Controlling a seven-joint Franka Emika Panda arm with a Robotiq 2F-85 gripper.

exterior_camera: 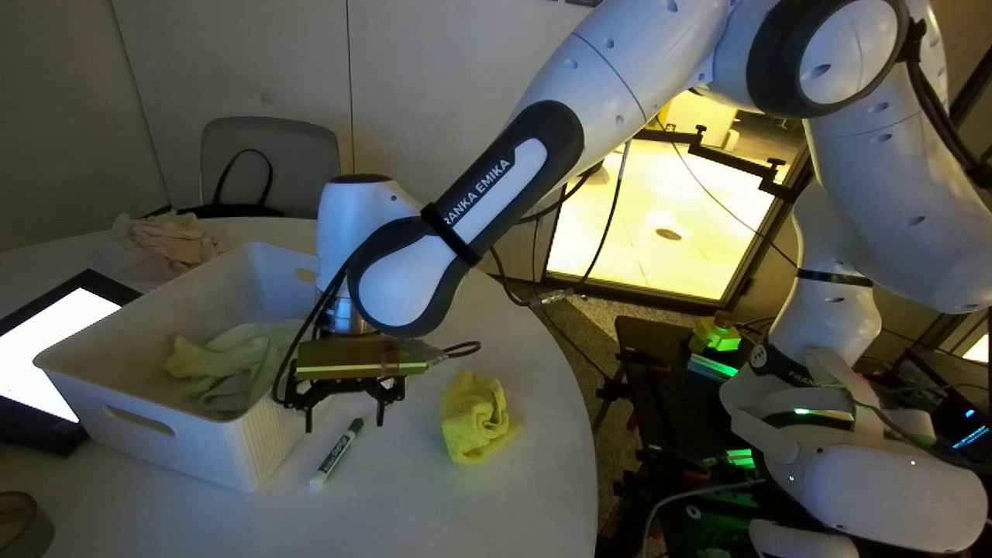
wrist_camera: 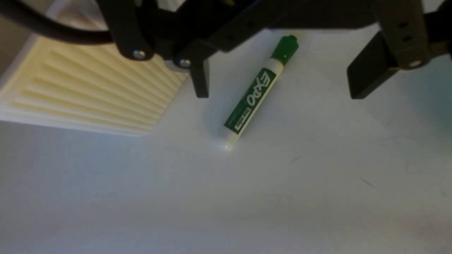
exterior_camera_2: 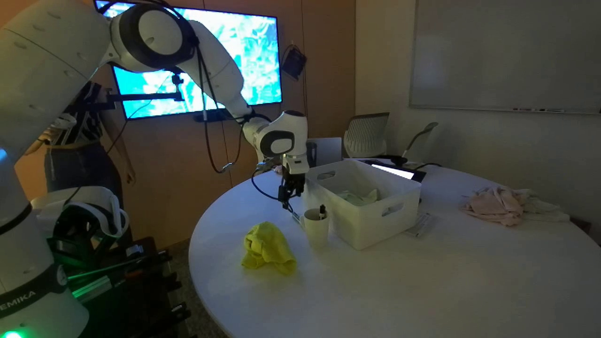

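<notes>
A green-and-white Expo marker [wrist_camera: 253, 95] lies flat on the white table, its green cap toward the top of the wrist view. My gripper is open above it, one finger to each side in that view and nothing held. In exterior view 1 the gripper [exterior_camera: 345, 420] hangs beside the basket, with the marker [exterior_camera: 336, 454] just in front of and below it. The white basket [exterior_camera: 153, 446] holds pale yellow-green and whitish cloths [exterior_camera: 223, 358]. A crumpled yellow cloth [exterior_camera: 476, 418] rests on the table, right of the gripper.
A cup [exterior_camera_2: 316, 234] with a dark pen stands close to the basket in exterior view 2. Pinkish cloths [exterior_camera_2: 498, 205] lie beyond the basket, and a lit screen [exterior_camera: 46, 349] is at its left in exterior view 1. Bare table [exterior_camera_2: 417, 281] stretches across the front.
</notes>
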